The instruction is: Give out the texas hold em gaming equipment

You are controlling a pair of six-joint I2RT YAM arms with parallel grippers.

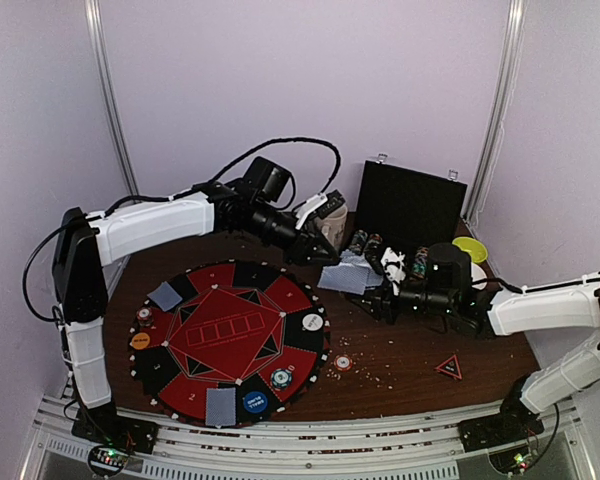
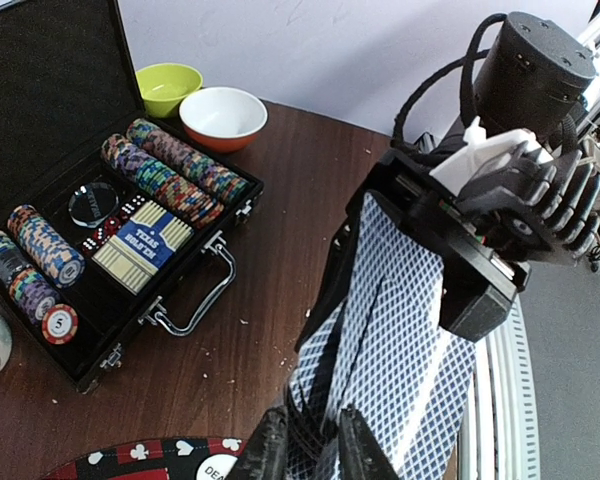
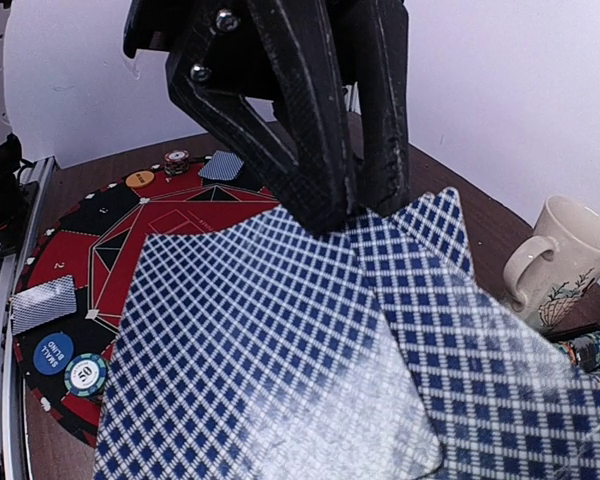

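Blue-checked playing cards (image 3: 250, 330) hang above the table between my two arms, fanned apart and somewhat bent. My right gripper (image 1: 368, 291) is shut on their lower side, as the left wrist view also shows with the cards (image 2: 400, 340) in its fingers. From the other side my left gripper reaches the cards' edge, its fingers a little open with card edges at the fingertips; whether they pinch any card is unclear. Single piles of cards lie on the round red-and-black poker mat (image 1: 220, 330), one at the front (image 1: 221, 407) and one at the back left (image 1: 165, 295).
An open black case (image 2: 180, 265) with chips, dice and a card box stands at the back right. Near it are a mug (image 3: 560, 260), a green bowl (image 2: 168, 88) and a white bowl (image 2: 223, 115). A chip (image 1: 343, 362) and a triangular marker (image 1: 449, 367) lie on the table.
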